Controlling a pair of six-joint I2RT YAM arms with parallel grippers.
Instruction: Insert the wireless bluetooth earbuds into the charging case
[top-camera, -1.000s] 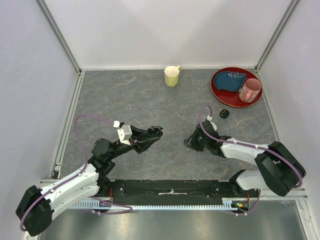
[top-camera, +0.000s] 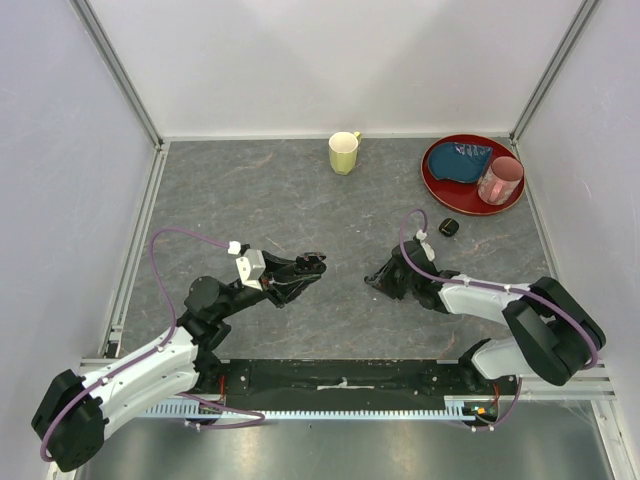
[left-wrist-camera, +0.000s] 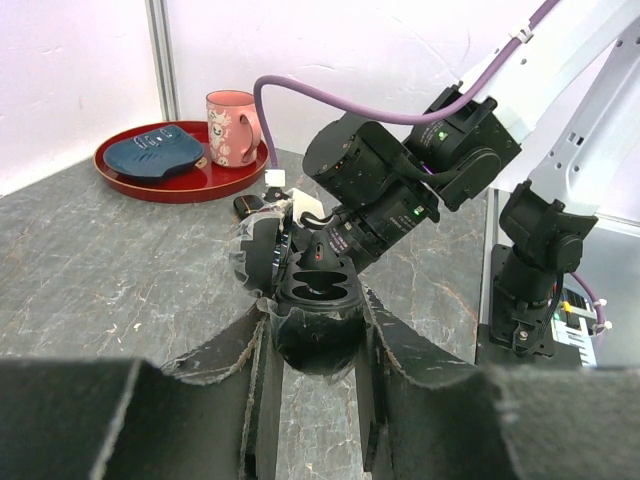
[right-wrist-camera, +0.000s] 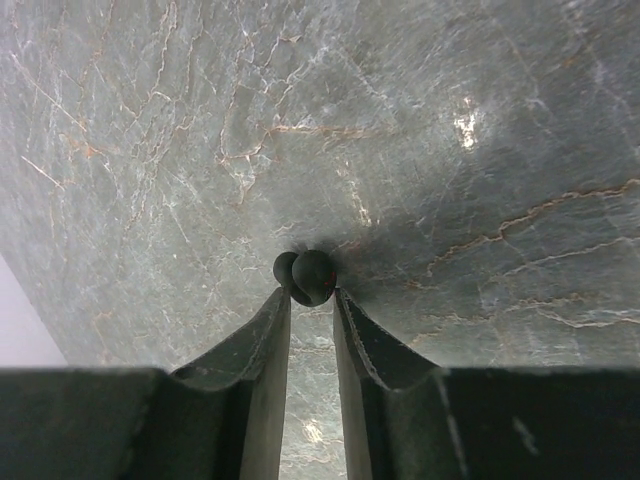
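My left gripper (top-camera: 300, 278) is shut on the black charging case (left-wrist-camera: 320, 320), holding it above the table; in the left wrist view its dark interior with the earbud wells faces up. My right gripper (top-camera: 378, 282) is low over the table at center right. In the right wrist view a black earbud (right-wrist-camera: 313, 275) lies on the table right at the right fingertips (right-wrist-camera: 350, 310); the fingers are part open, and I cannot tell whether both touch it.
A small black object (top-camera: 449, 227) lies below the red tray (top-camera: 440, 195), which holds a blue pouch (top-camera: 460, 162) and a pink mug (top-camera: 501, 182). A yellow cup (top-camera: 343, 152) stands at the back. The back left is clear.
My right gripper and arm have shifted very slightly to the left. The left arm has not moved.
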